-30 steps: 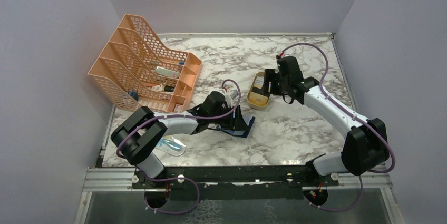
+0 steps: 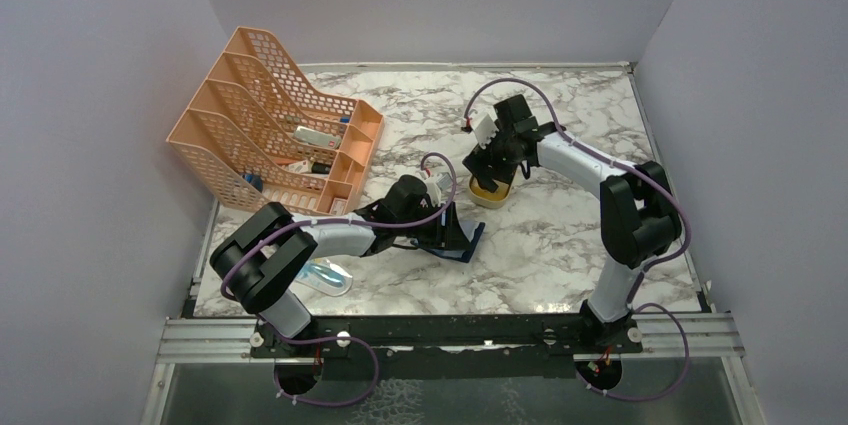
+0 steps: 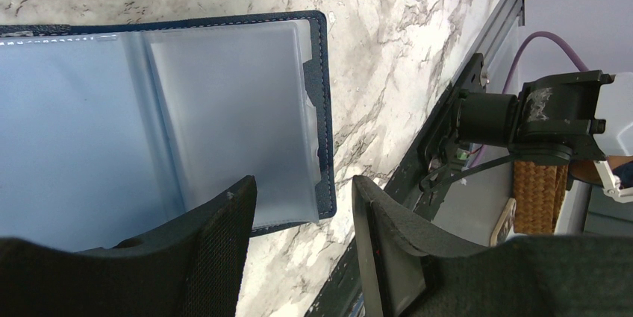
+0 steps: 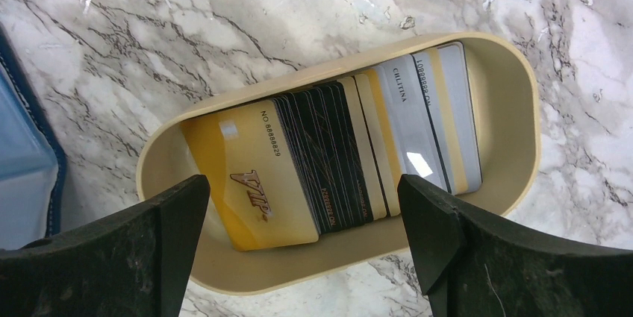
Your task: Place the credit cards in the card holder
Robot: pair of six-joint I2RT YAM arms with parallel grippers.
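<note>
In the right wrist view a beige oval tray (image 4: 526,154) holds a fanned row of credit cards: a yellow one (image 4: 257,205) at one end, several black ones (image 4: 328,160) in the middle and silver ones (image 4: 418,112) at the other end. Above this tray, my right gripper is open, its fingers spread on either side with nothing between them. The dark blue card holder (image 3: 327,123) lies opened flat on the table, with translucent sleeves (image 3: 231,108). My left gripper is part open over the holder's edge, with no card between its fingertips.
An orange divided basket (image 2: 365,130) with several small items stands at the back left. Near the left arm lies a clear package with blue contents (image 2: 328,275). Marble table to the front right is free.
My right arm has swung left and now hangs over the card tray, hiding much of it from above. The left arm has stayed almost still over the card holder.
</note>
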